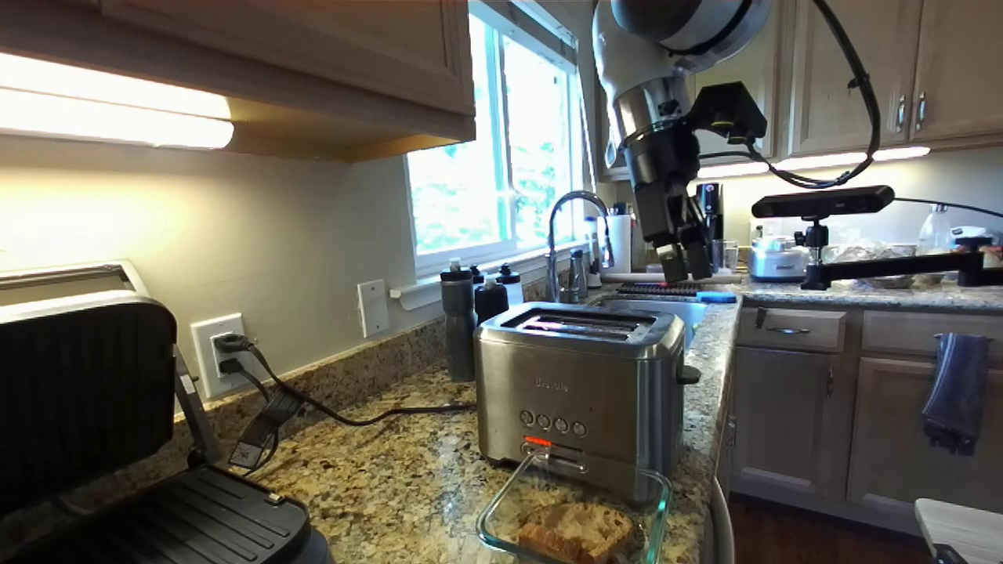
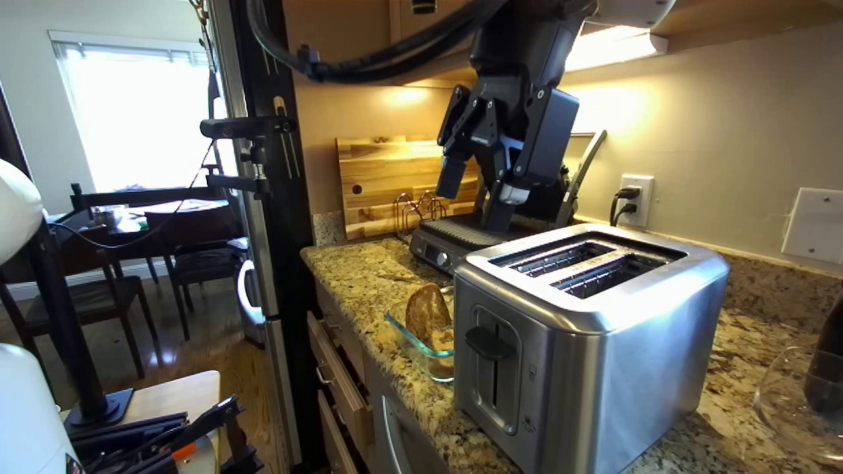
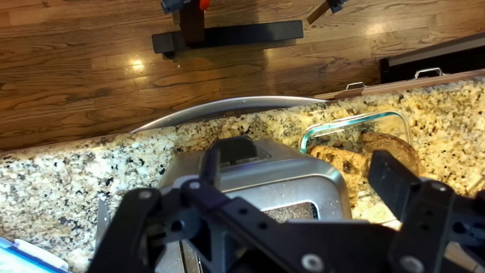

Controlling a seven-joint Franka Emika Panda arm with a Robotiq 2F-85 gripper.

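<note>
A steel two-slot toaster [image 1: 583, 385] stands on the granite counter, its lever [image 2: 490, 343] high on the end face. Beside it, a clear glass dish [image 1: 498, 512] holds brown bread [image 1: 578, 531]; in exterior view 2 one slice [image 2: 427, 315] leans upright in it. My gripper [image 2: 478, 193] hangs in the air above the toaster, open, pointing down, with nothing between its fingers. From the wrist, its spread fingers [image 3: 391, 182] stand over the toaster's lever end and the bread [image 3: 341, 163]. Much of the toaster's top is hidden there by the gripper.
An open grill press [image 1: 179, 512] sits past the dish, with a wooden board [image 2: 379, 174] behind. Dark bottles [image 1: 458, 319] stand near the window, close to the toaster. A power cord [image 1: 376, 413] crosses the counter. The counter's front edge runs close to dish and toaster.
</note>
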